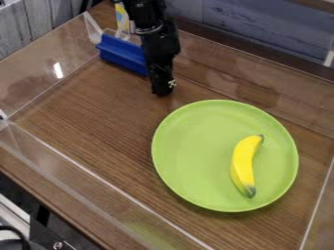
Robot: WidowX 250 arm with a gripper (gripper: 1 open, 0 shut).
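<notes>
My black gripper (162,84) is low over the wooden table at the upper middle, beside a blue rack (120,55) that lies to its left, partly hidden by the arm. The fingertips are small and dark here, and I see nothing clearly between them. A yellow banana (245,166) lies on a large green plate (189,146) at the right front.
A yellow bottle-like object (121,17) stands at the back behind the blue rack. The left and front-left of the wooden table (85,132) are clear, with clear low walls along the edges.
</notes>
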